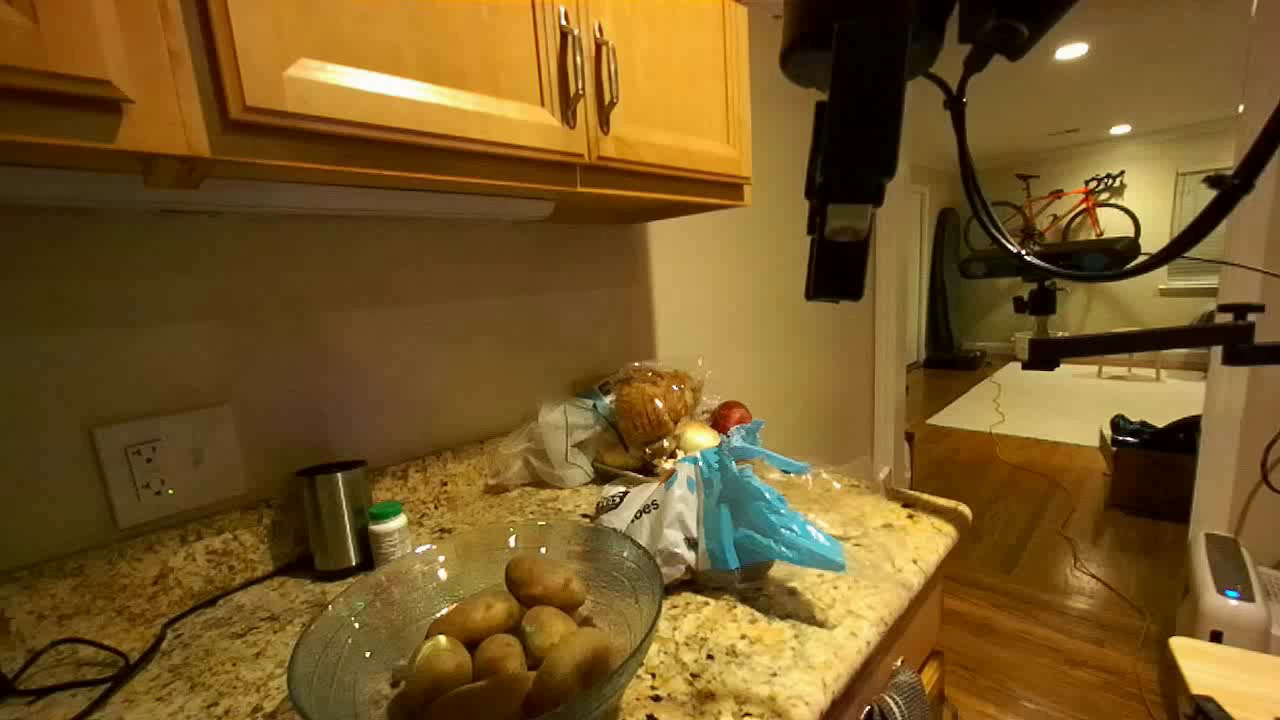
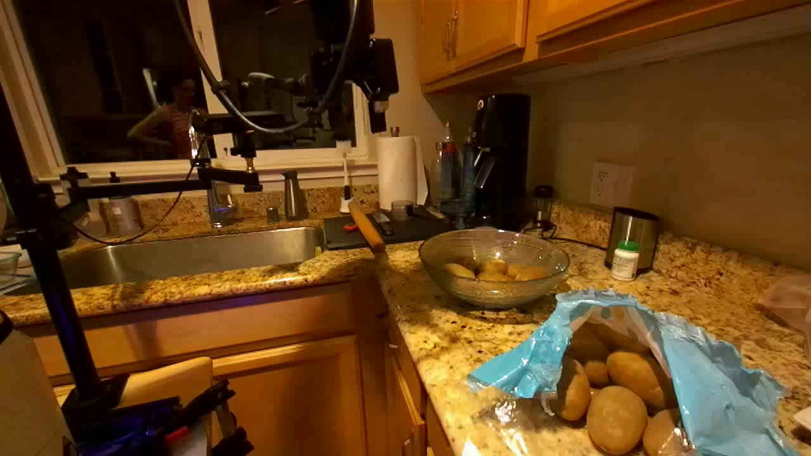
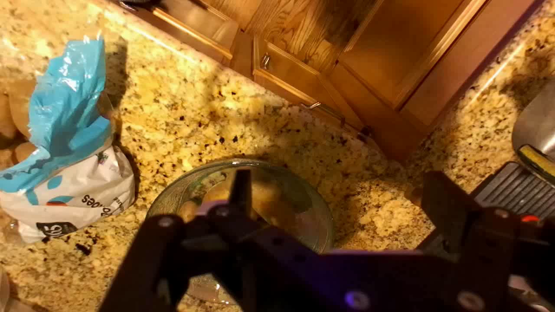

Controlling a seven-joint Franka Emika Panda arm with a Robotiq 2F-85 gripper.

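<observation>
My gripper stands open in the wrist view, its dark fingers (image 3: pixel 240 191) wide apart with nothing between them. Exterior view 1 has the gripper (image 1: pixel 836 258) high above the counter, pointing down. A clear glass bowl (image 2: pixel 494 292) rests on the counter with several brown potatoes (image 1: pixel 546 582) inside. From the wrist, the bowl (image 3: pixel 312 208) lies below the gripper, partly hidden by it. A blue and white plastic bag (image 3: pixel 67 125) lies beside the bowl, its mouth open on more potatoes (image 2: pixel 617 419).
A steel cup (image 1: pixel 336 516) and a green-capped white bottle (image 1: pixel 389 534) stand by the wall. Bagged bread (image 1: pixel 654 402) and a red onion (image 1: pixel 729 416) sit behind the blue bag. Cabinets (image 1: pixel 408 72) overhang the counter. A rolling pin or similar wooden handle (image 2: pixel 367 227) lies near the sink (image 2: pixel 190 254).
</observation>
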